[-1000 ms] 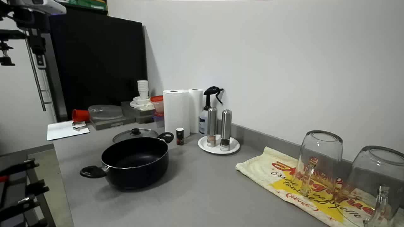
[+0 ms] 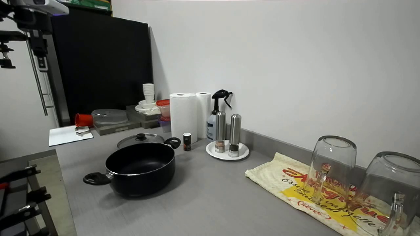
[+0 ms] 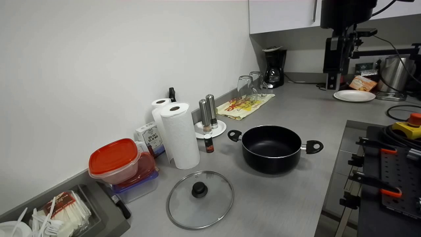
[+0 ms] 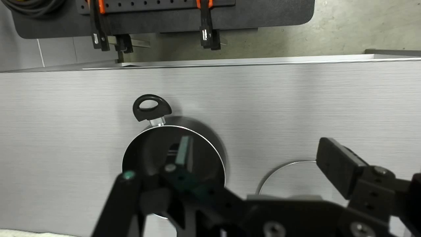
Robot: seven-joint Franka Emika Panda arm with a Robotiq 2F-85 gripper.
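High above the counter, my gripper (image 2: 42, 65) hangs at the upper left of exterior view 1, clear of everything. In the wrist view its fingers stand wide apart with nothing between them, so the gripper is open. A black two-handled pot (image 3: 272, 148) sits uncovered on the counter, and the visible part of its inside looks empty. Its glass lid (image 3: 215, 205), with a black knob, lies flat on the counter apart from the pot. Gripper parts cover some of both pot and lid in the wrist view.
Paper towel rolls (image 2: 183, 118) and a small dark shaker (image 2: 187, 141) stand behind the pot. Two metal mills (image 2: 235, 133) share a white plate (image 2: 212, 151). Upturned glass mugs (image 2: 334, 157) rest on a printed towel (image 2: 271, 171). The front middle of the counter is bare.
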